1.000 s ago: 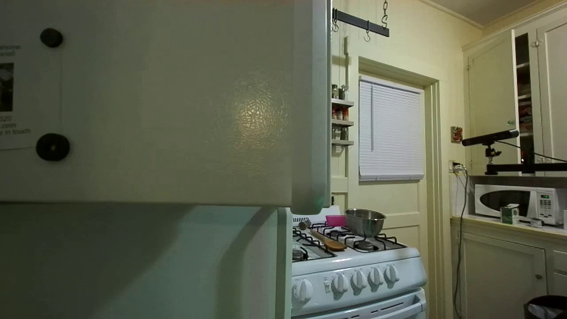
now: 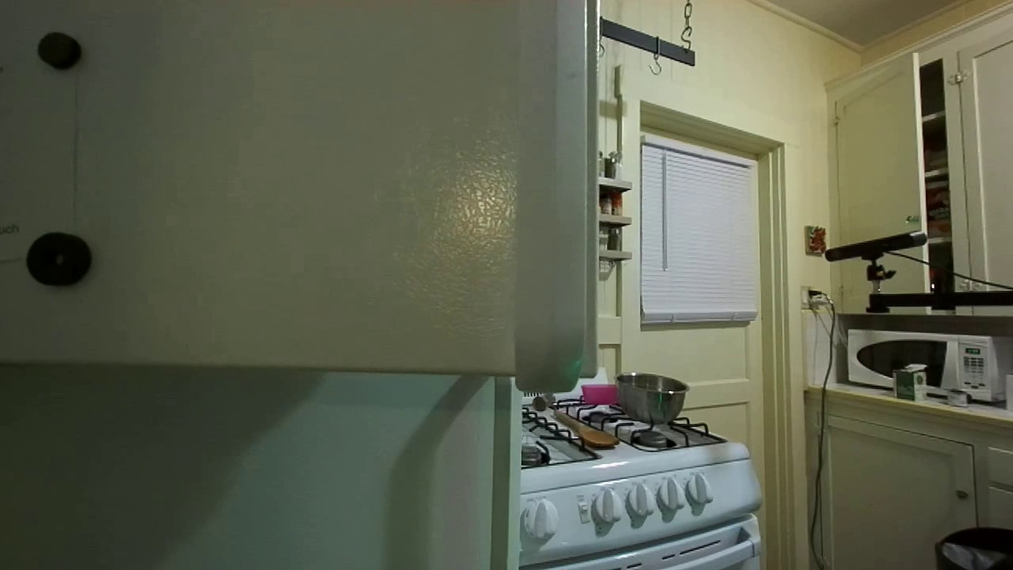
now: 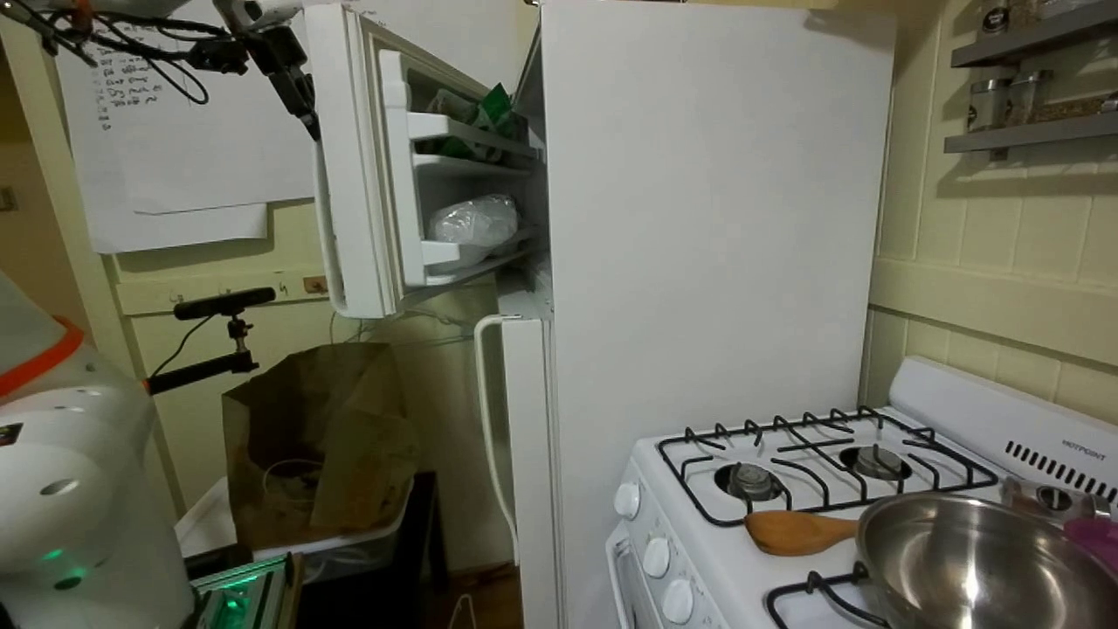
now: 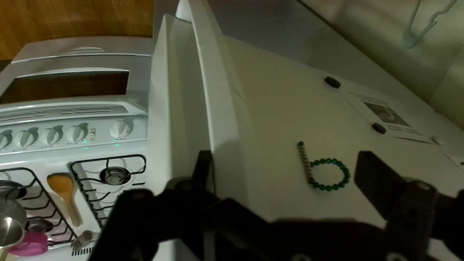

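Note:
The white freezer door (image 3: 351, 231) stands swung open, and its shelves with bagged items (image 3: 474, 221) show in exterior view 2. My gripper is open at the door's outer face. In the wrist view, one finger (image 4: 202, 169) sits beside the long white door handle (image 4: 219, 100), and the other finger (image 4: 374, 182) is well out over the door face. Exterior view 2 has the dark fingertips near the handle's upper part; whether they touch it, I cannot tell. Only the door's outer side (image 2: 313, 190) appears in exterior view 1, with the gripper out of sight.
Beside the fridge is a stove (image 3: 817, 461) with a metal bowl (image 3: 975, 556) and wooden spoon (image 3: 802, 531). A paper bag (image 3: 325, 440) stands below the open door. Green beads (image 4: 329, 174) and black magnets (image 4: 378, 128) are on the door face.
In exterior view 1 the door has swung slightly farther open. Its free edge has shifted a little right and nearer the camera, while the magnets on its face have moved left.

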